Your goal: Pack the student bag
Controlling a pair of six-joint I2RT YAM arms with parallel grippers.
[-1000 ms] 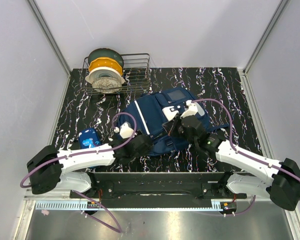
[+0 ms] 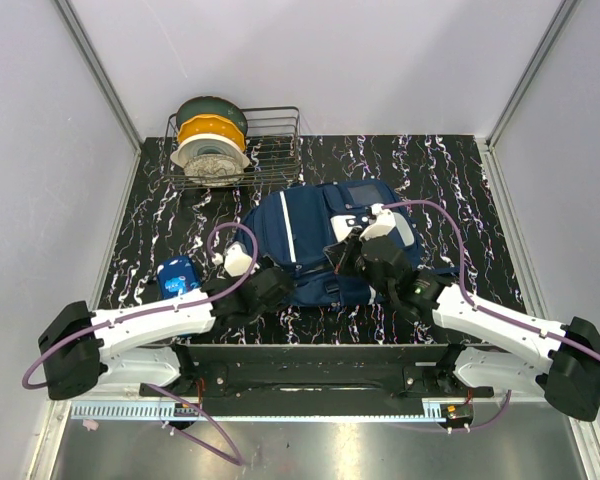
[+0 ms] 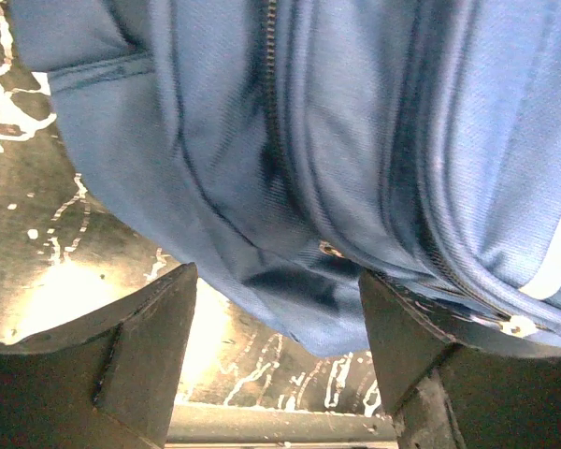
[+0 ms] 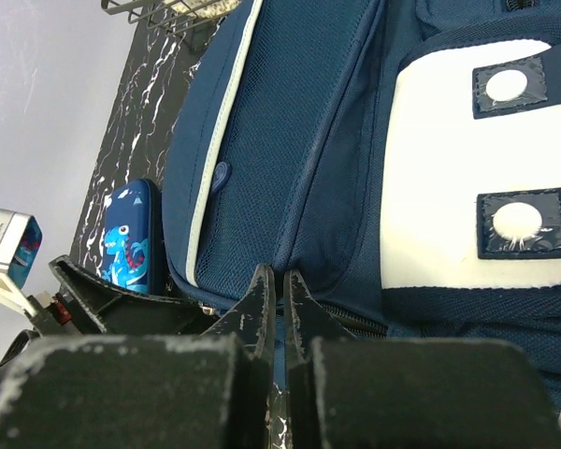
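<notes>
The navy backpack (image 2: 300, 220) lies on the black marble table; in the left wrist view its zipper (image 3: 273, 112) and folds fill most of the frame. My left gripper is open over the bag's lower edge, nothing clearly between its fingers. My right gripper is shut with its tips at the dark rim of the bag's front panel, left of a white patch (image 4: 453, 168); whether fabric is pinched is unclear. A blue dinosaur case (image 2: 177, 275) lies left of the bag.
A wire rack (image 2: 275, 150) with plates and bowls stands at the back left. Bare marble (image 2: 450, 180) shows right of the bag and at the far left.
My left arm has shifted slightly left along the bag's front. The bag has turned and shifted slightly. The right arm looks nearly unchanged.
</notes>
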